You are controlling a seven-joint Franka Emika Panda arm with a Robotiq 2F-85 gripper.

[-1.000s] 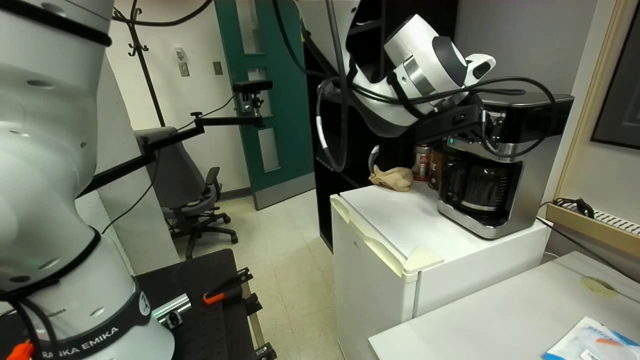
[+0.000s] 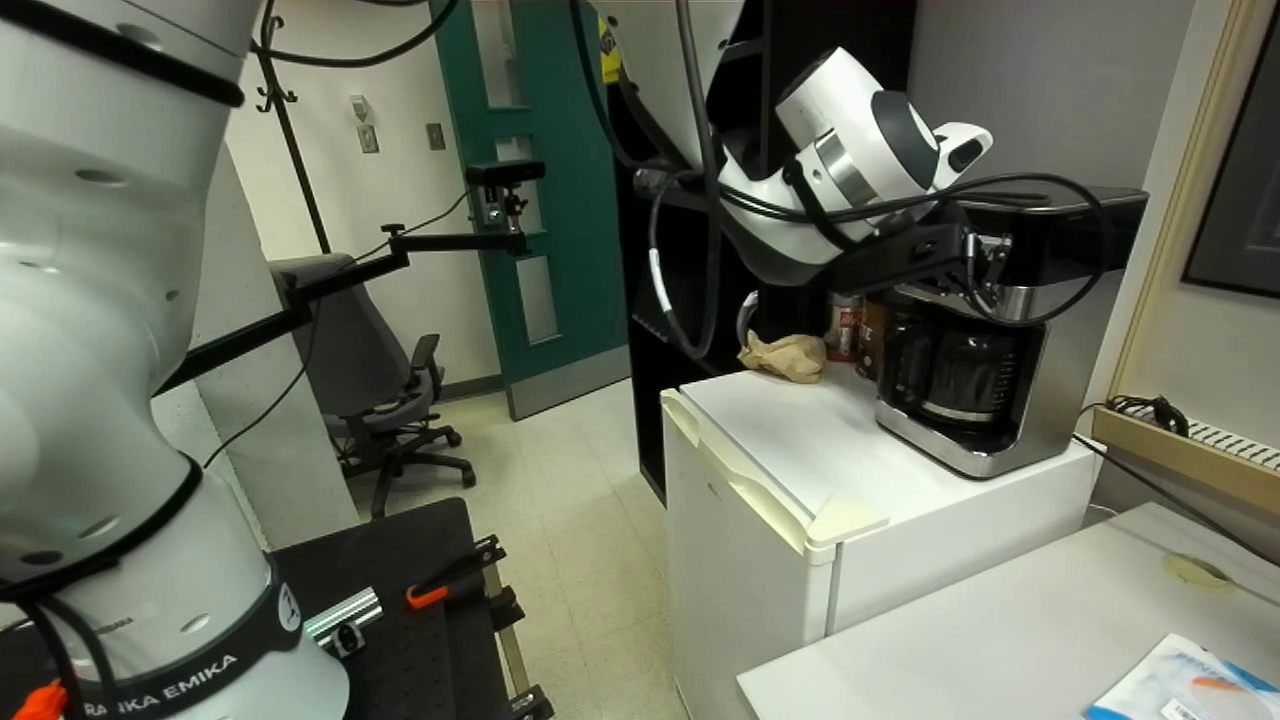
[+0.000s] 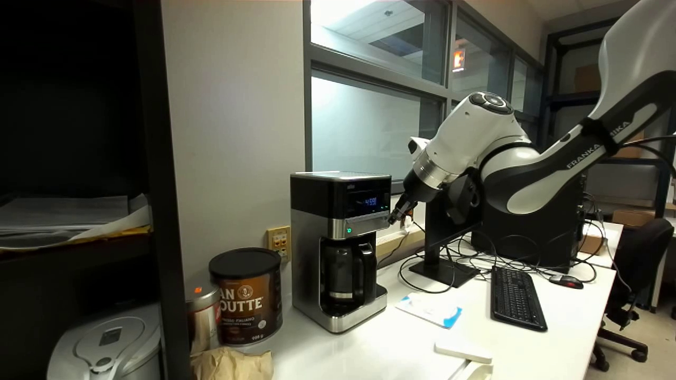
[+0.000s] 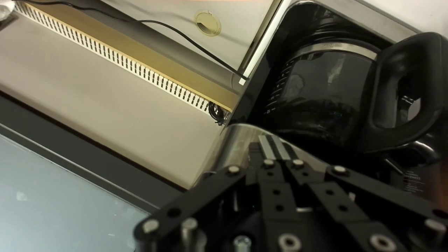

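Observation:
A black and steel coffee maker (image 3: 308, 266) stands upright with its display lit and a green light on its steel band. Its glass carafe (image 3: 340, 269) sits inside, handle facing out. In the wrist view, the carafe (image 4: 327, 88) fills the upper right, its black handle (image 4: 434, 84) at the edge. My gripper is shut, its fingertips side by side with nothing visible between them. They overlap the curved steel front of the machine; whether they touch it I cannot tell. From the second exterior view, the gripper (image 3: 394, 217) is at the steel band's right end.
A coffee can (image 3: 247, 304) and a crumpled brown bag (image 3: 233, 364) stand beside the machine. The machine rests on a white fridge (image 2: 768, 588). A monitor (image 3: 437, 228) and loose cables crowd the arm's side. A white desk (image 2: 960, 636) with a packet, keyboard and mouse on it lies in front.
The arm and hand have shifted slightly right and down in the first exterior view. The machine's green light, visible earlier there, is now hidden behind the hand. The coffee maker has stayed put.

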